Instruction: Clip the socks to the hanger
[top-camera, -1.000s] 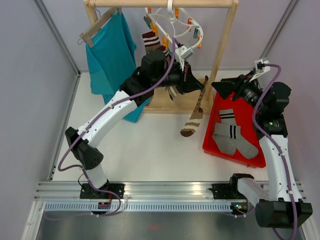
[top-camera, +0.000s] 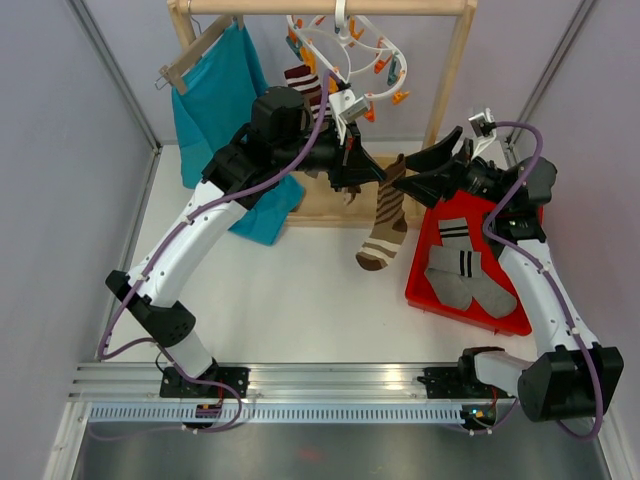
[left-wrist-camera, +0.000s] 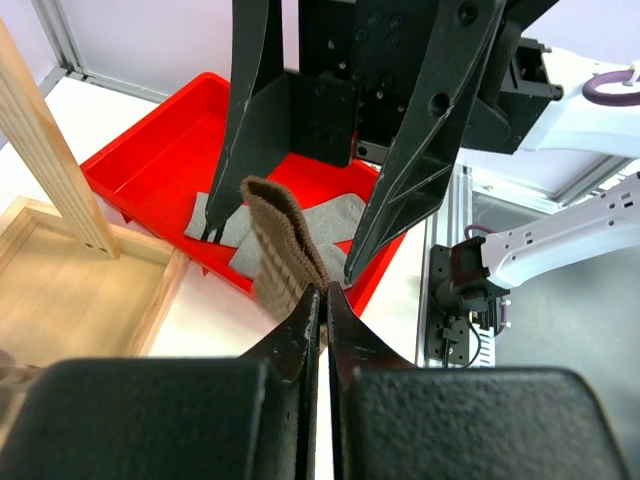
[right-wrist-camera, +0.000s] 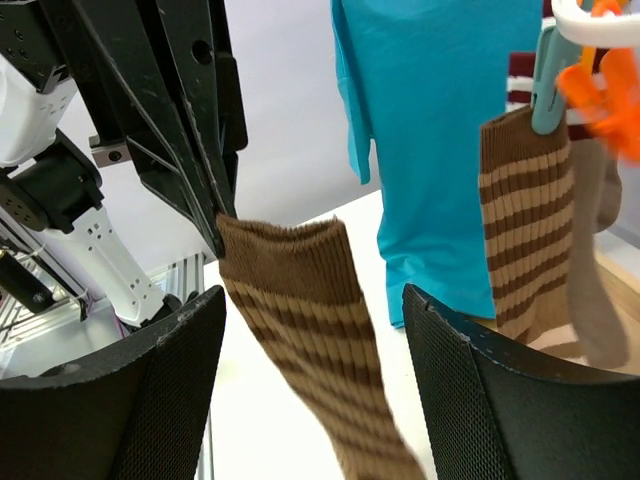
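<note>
A brown striped sock hangs from my left gripper, which is shut on one edge of its cuff. My right gripper has come to the cuff from the right. In the right wrist view its open fingers stand on both sides of the sock, not closed on it. The left wrist view also shows the right gripper's spread fingers around the cuff. Overhead is the white round hanger with coloured clips. A similar brown sock hangs from a green clip.
On the right, a red bin holds several grey socks. A wooden rack frames the hanger, with a blue cloth on its left. The white table is clear in front.
My right gripper has moved left, up to the held sock's cuff. My left gripper has shifted left a little, still holding the sock, which has swung and now shows its broad side.
</note>
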